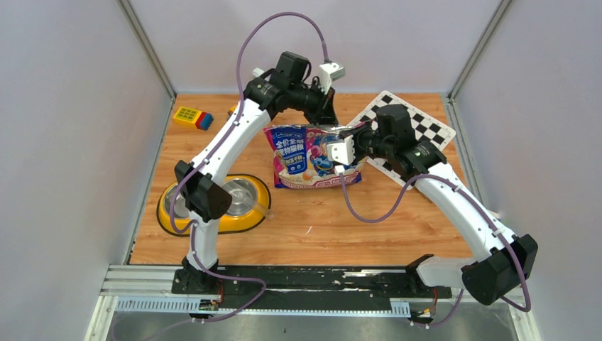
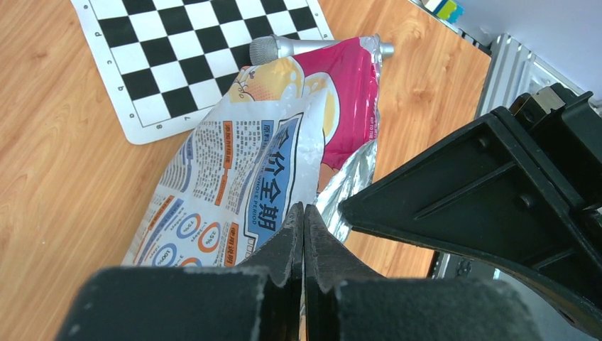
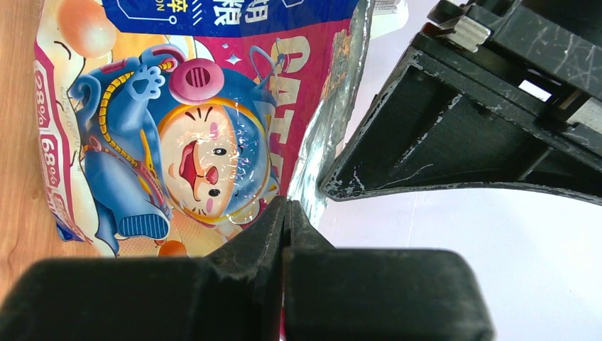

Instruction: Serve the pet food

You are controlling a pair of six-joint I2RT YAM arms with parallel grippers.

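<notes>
A colourful pet food bag stands upright mid-table. Its top edge passes between both grippers. My left gripper is shut at the back of that edge; the left wrist view shows the white printed panel running to the fingertips. On the bag's cartoon side, my right gripper is shut where the silver rim meets its tips. Only thin film shows at either finger. A yellow double bowl with metal dishes sits front left, partly behind my left arm. Something clear, perhaps a scoop, lies over its right dish.
A checkerboard lies back right, partly under my right arm. In the left wrist view a silver microphone lies by the bag. Toy blocks sit back left. The front middle of the table is clear.
</notes>
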